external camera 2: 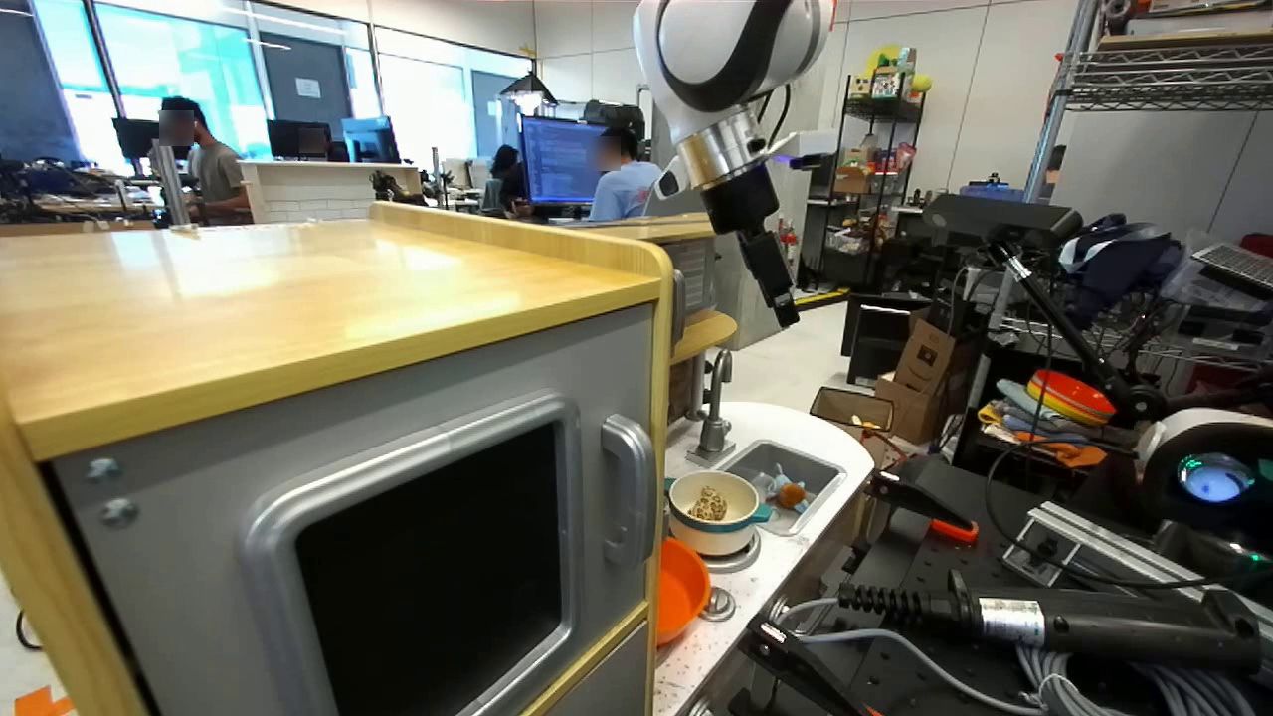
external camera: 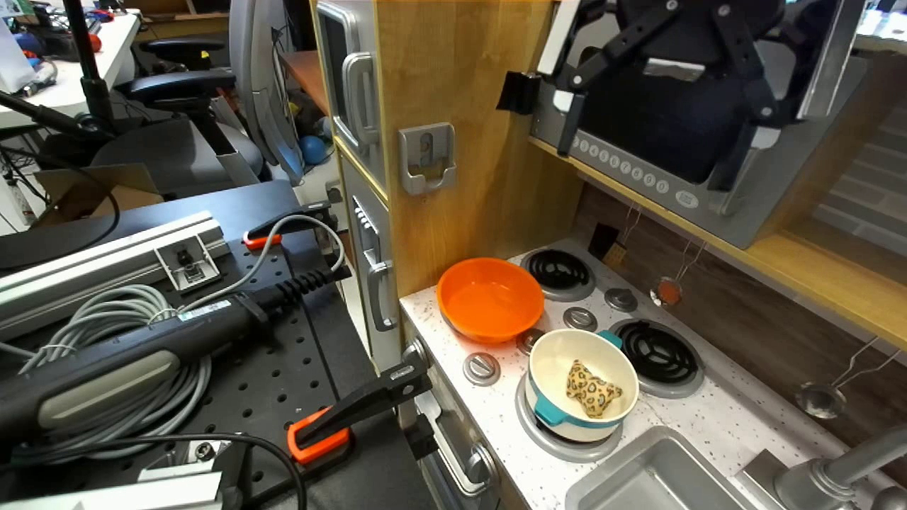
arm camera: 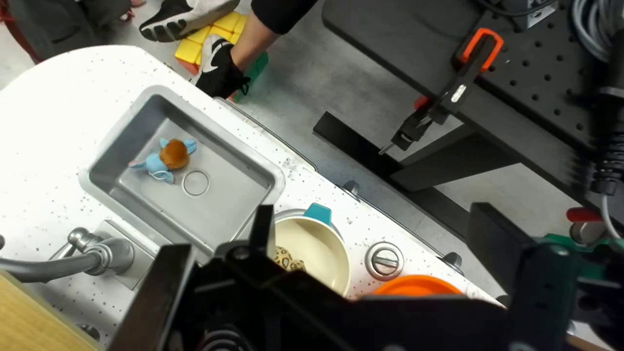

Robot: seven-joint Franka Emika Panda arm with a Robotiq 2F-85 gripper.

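At the top of exterior view 1, my gripper (external camera: 650,161) hangs in front of the toy microwave, its fingers spread wide with nothing between them. In the wrist view its dark fingers (arm camera: 497,240) stand far apart above the counter. A leopard-print plush (external camera: 590,389) lies inside the cream and teal pot (external camera: 550,361), which sits on a front burner. Beside it is an empty orange bowl (external camera: 490,299). In the grey sink (arm camera: 234,153) rests a small blue plush with a brown head (arm camera: 173,154). My gripper touches none of these.
The microwave (external camera: 587,157) and its shelf overhang the counter's back. A curved faucet (arm camera: 108,254) rises beside the sink. Next to the counter, a black table (external camera: 255,374) carries cables, clamps and a tool. The white counter (arm camera: 52,117) beyond the sink is clear.
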